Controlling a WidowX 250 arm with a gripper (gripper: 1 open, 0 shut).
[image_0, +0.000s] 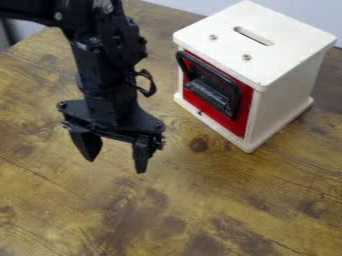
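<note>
My black gripper (116, 150) hangs over the wooden table at the left of the view, fingers pointing down and apart, nothing between them. To its right stands a white wooden box (274, 70) with a slot in the top and a red front (233, 121) holding a black door with a handle (209, 84). The gripper is apart from the box, to the left of its front.
The wooden table (187, 215) is bare in front of and left of the box. The box takes up the upper right of the view.
</note>
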